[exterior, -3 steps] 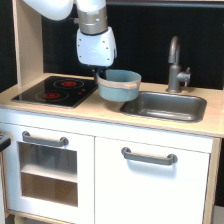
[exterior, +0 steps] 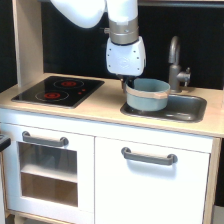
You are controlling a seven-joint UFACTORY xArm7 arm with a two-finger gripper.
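Observation:
A pale blue-green pot [exterior: 148,98] with a tan rim is over the left part of the dark sink [exterior: 182,113]. My white gripper [exterior: 126,83] points down at the pot's left side, its dark fingertips at the handle end. It is shut on the pot, though the fingers themselves are small and partly merged with the pot's shadowed edge. Whether the pot's base touches the sink cannot be seen.
A grey faucet [exterior: 177,68] stands behind the sink, close to the pot's right. The black stovetop [exterior: 58,91] with two red-ringed burners is empty at left. Bare wooden counter [exterior: 103,105] lies between stove and sink.
My gripper and the pot have moved right and slightly down, from above the counter by the stove to over the sink's left part.

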